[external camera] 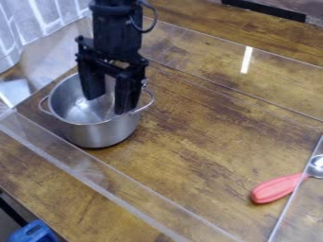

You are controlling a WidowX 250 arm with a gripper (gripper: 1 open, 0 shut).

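The black gripper [109, 95] hangs down over a steel pot [96, 130] with two wire handles on the left side of the wooden table. Its two fingers reach to the pot's mouth, apart from each other, one over the inside and the other at the right part near the rim. Whether either finger touches the pot cannot be told.
A red-handled utensil [275, 187] with a metal head lies at the right. A blue object [36, 233] sits at the lower left corner. Clear plastic edges run along the front and right. The middle and back of the table are clear.
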